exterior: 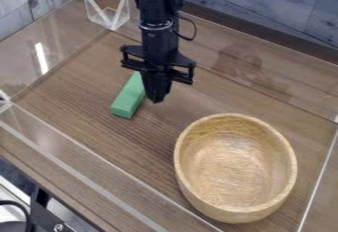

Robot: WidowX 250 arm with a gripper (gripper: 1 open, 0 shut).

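My black arm reaches down from the top centre, and its gripper (156, 80) hangs just right of and above a green block (128, 100) lying on the wooden table (93, 147). The block's upper end is partly behind the gripper. Whether the fingers are open or shut is not clear from this angle. A large tan round bowl (235, 169) stands at the front right.
Clear plastic pieces sit at the left edge. A grey wall runs along the back and upper left. A black cable lies at the bottom-left corner. The table's middle and left are largely free.
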